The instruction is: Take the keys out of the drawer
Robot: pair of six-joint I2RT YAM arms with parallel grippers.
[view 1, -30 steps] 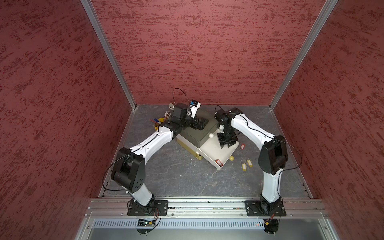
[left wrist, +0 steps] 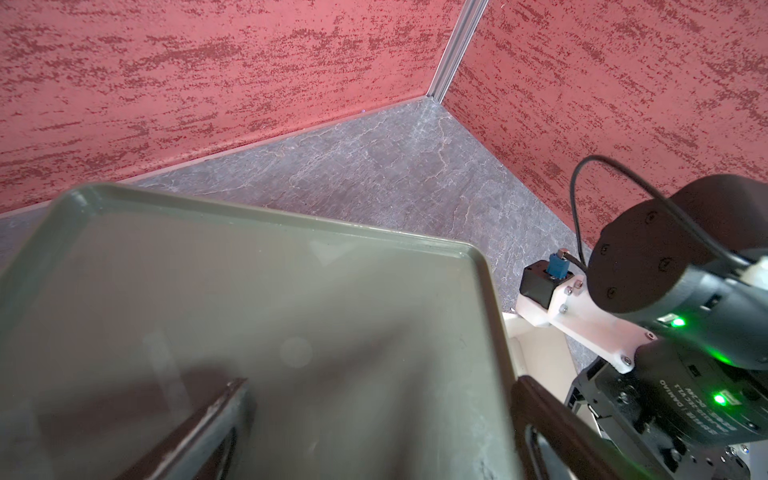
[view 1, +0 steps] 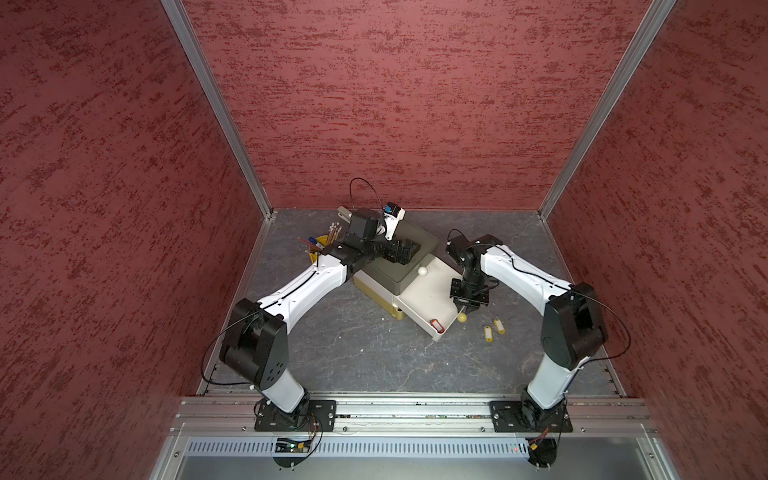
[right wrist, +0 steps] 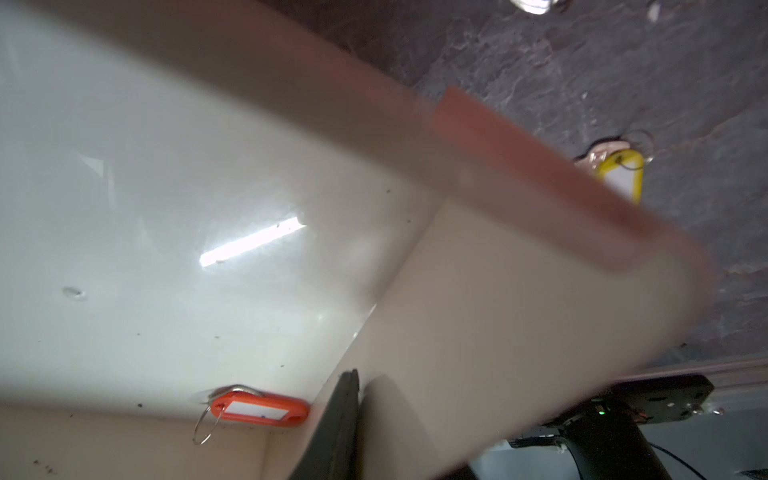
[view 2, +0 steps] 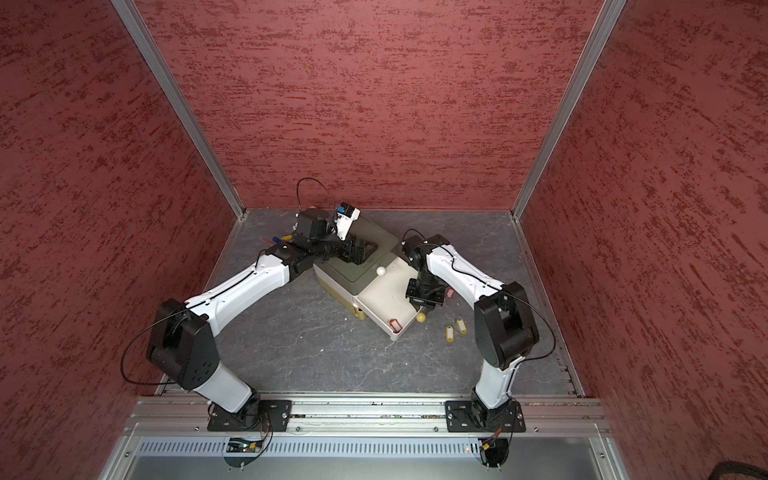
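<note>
The white drawer [view 1: 428,297] is pulled out of the grey-topped cabinet [view 1: 397,273]. In its near corner lies a key with a red tag [right wrist: 256,409], its metal ring showing in the right wrist view. At the drawer's right-hand wall [right wrist: 512,320] is my right gripper [view 1: 466,307]. One dark finger [right wrist: 340,428] appears on the inner side of that wall, left of it and apart from the red tag; the other fingertip is hidden, so how far the gripper is open is unclear. My left gripper stands open over the cabinet top, nothing between its fingers.
Two yellow-tagged keys [view 1: 493,329] lie on the table right of the drawer. A reddish tag [view 2: 449,293] shows beside the right gripper. A yellow ball-shaped knob [view 1: 461,317] is at the drawer's outer edge; a yellow container [view 1: 314,255] with pens stands behind the left arm.
My right gripper has gone from above the drawer's middle out to the right, to the drawer wall. The left arm has barely moved, and the red tag stays in its corner.
</note>
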